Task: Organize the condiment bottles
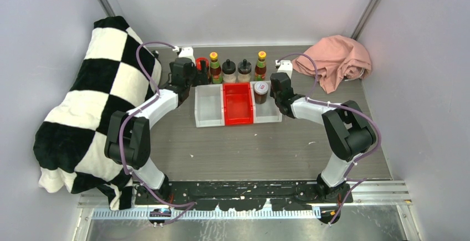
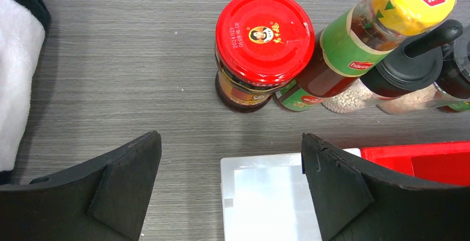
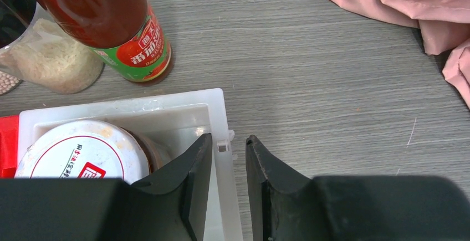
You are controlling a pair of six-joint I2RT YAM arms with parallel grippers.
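The three-compartment organizer has white ends and a red middle (image 1: 238, 120). A jar with a white lid (image 1: 260, 87) stands in its right compartment. My right gripper is part open over that compartment's right rim, the jar beside it, the rim seen between its fingers. My left gripper is open above the left compartment's back edge, near a red-lidded jar (image 2: 264, 35). Behind the organizer stand two sauce bottles with yellow caps (image 1: 215, 69) (image 1: 260, 69) and two black-lidded shakers (image 1: 229, 72) (image 1: 244, 72).
A checkered cushion (image 1: 83, 130) fills the left side. A crumpled pink cloth (image 1: 332, 58) lies at the back right. The table (image 1: 238, 152) in front of the organizer is clear.
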